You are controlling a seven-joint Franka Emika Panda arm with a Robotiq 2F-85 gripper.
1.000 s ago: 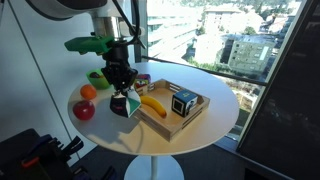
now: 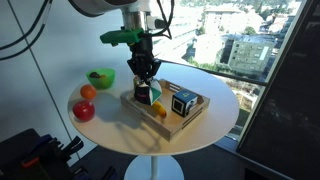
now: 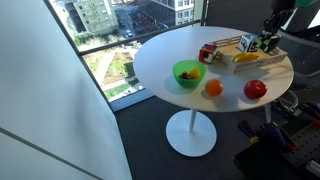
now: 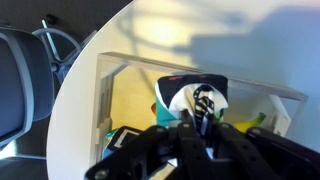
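Note:
Over the near-left part of a wooden tray (image 2: 186, 128), my gripper (image 2: 148, 82) is shut on a dark package with white and teal parts (image 2: 143, 95). From the wrist view, the package (image 4: 190, 92) covers the fingertips and part of the tray's inside; whether it touches the tray floor I cannot tell. In the tray lie a yellow banana (image 2: 158, 109) and, at its right, a dark box with a pale front (image 2: 184, 102).
Left of the tray are a red apple (image 2: 84, 109), an orange (image 2: 88, 93) and a green bowl (image 3: 188, 72) with fruit in it. A red-and-white block stands near the tray. The table's right side is bare.
My gripper has carried the package to the right and away from the near table edge, from beside the tray to over it. The other objects have stayed put.

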